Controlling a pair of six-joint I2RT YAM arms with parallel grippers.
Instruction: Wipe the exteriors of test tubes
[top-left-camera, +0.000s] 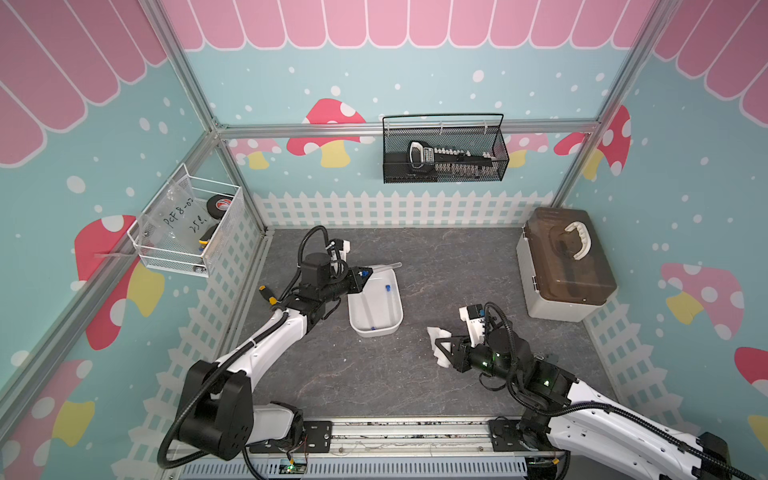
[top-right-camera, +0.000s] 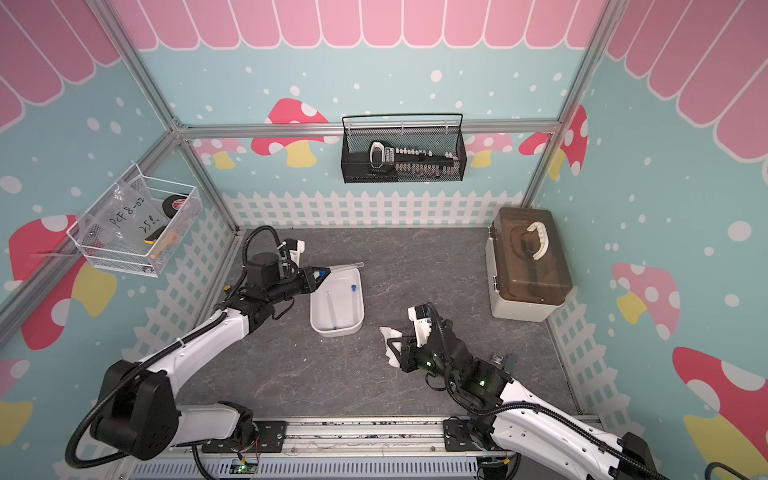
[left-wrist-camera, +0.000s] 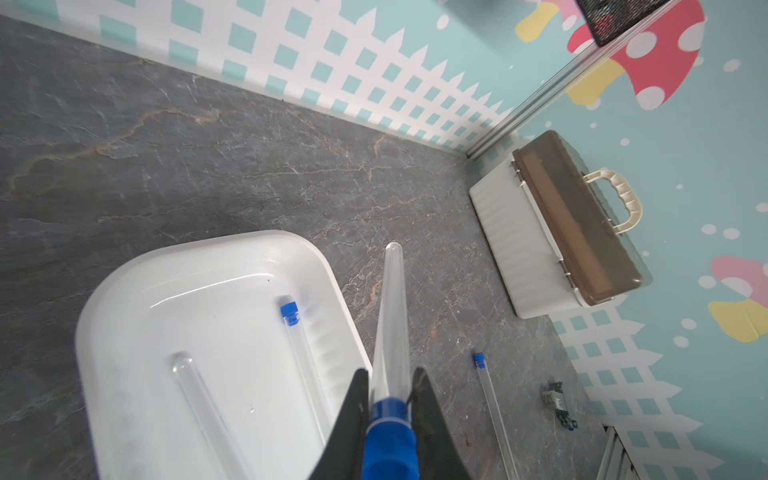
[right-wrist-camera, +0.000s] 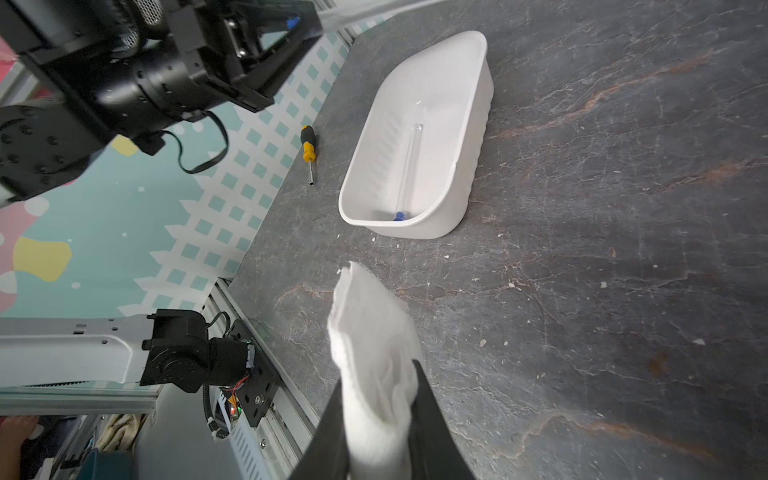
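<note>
My left gripper is shut on the blue-capped end of a clear test tube (left-wrist-camera: 392, 328). In the top left view, that held tube (top-left-camera: 388, 266) points right above the back edge of the white tray (top-left-camera: 400, 308). Two more tubes lie in the tray: one shows its rounded end (left-wrist-camera: 204, 408), the other its blue cap (left-wrist-camera: 289, 313). Another capped tube (left-wrist-camera: 492, 408) rests on the tabletop at the right. My right gripper has a white tissue (right-wrist-camera: 372, 344) between its fingers, sticking out past the tips, apart from the held tube.
At the back right stands a case with a brown lid (top-left-camera: 568, 252). A small metal part (left-wrist-camera: 558, 404) lies near the right wall, and a yellow-black screwdriver (right-wrist-camera: 309, 148) lies left of the tray. Wire baskets hang on the walls. Behind and right of the tray the table is clear.
</note>
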